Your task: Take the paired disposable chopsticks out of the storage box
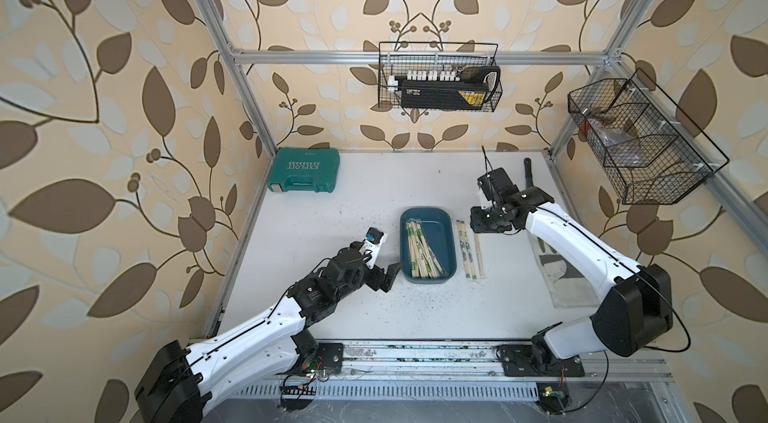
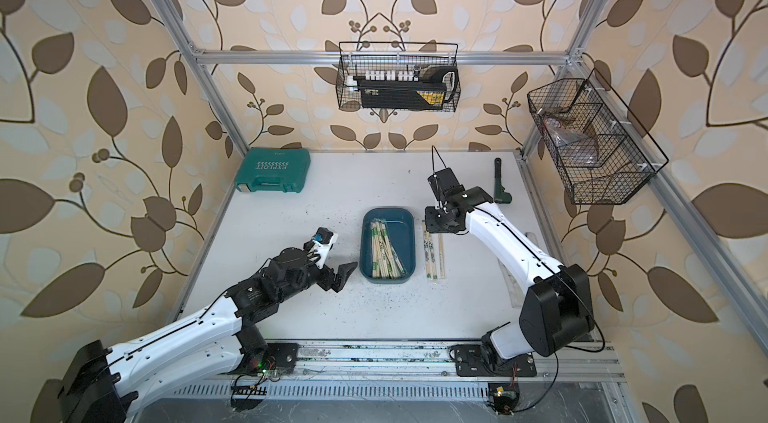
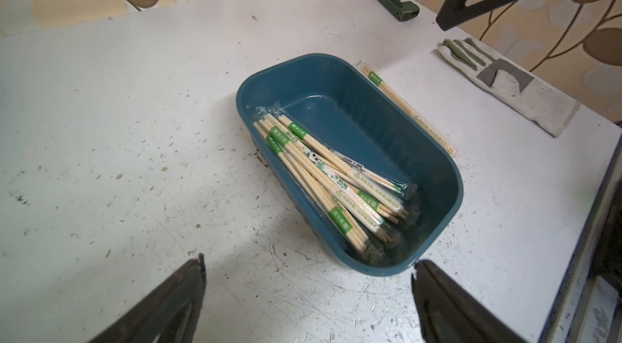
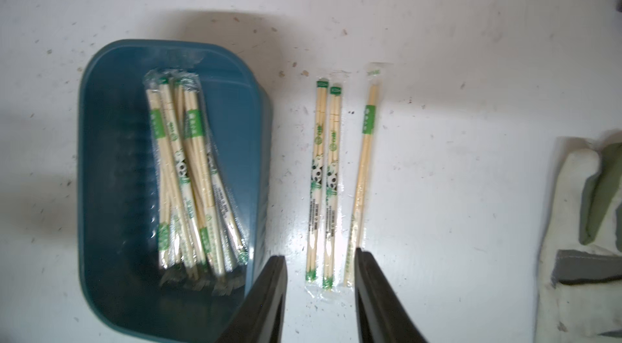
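The blue storage box (image 4: 103, 187) holds several wrapped chopstick pairs (image 4: 184, 174). To its right on the table lie three wrapped pairs, two with panda prints (image 4: 316, 181) side by side and a plain one (image 4: 364, 168). My right gripper hangs above these, near the box's right edge, part open, with nothing visible between its fingers. My left gripper stands open and empty to the left of the box, low over the table.
A glove (image 3: 512, 83) lies at the right edge, with a dark green tool (image 3: 395, 2) behind it. A green case (image 1: 304, 169) sits at the back left. Wire baskets (image 2: 397, 103) hang above. The table's back and left middle are otherwise clear.
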